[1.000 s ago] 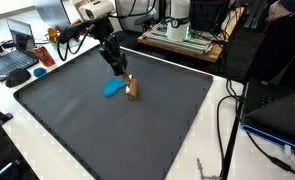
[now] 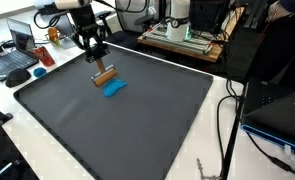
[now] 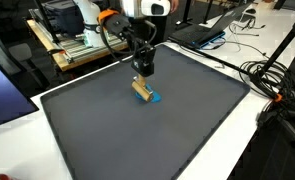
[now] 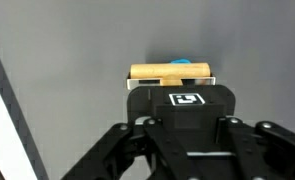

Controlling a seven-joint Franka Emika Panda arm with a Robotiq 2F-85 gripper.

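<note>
A tan, wooden mallet-like tool (image 2: 104, 77) hangs upright from my gripper (image 2: 99, 58), its cylindrical head at the bottom. My gripper is shut on its handle. In exterior view 2 the tan head (image 3: 141, 90) overlaps a flat blue piece (image 3: 152, 97) on the grey board. That blue piece (image 2: 114, 88) lies just to the right of the head in exterior view 1. From the wrist, the head (image 4: 169, 71) runs crosswise with a silvery part beside it, and a sliver of blue shows behind. The fingertips are hidden there. Whether the head touches the board, I cannot tell.
The grey board (image 2: 112, 125) is otherwise bare, with wide free room toward the front. Tools and a laptop (image 2: 19, 36) stand beyond its left edge. A wooden tray (image 2: 187, 40) sits behind, and cables (image 2: 227, 100) run at the right.
In exterior view 1 my gripper has carried the tool left, from the right of the blue piece, past it, to its left side. The blue piece looks unmoved.
</note>
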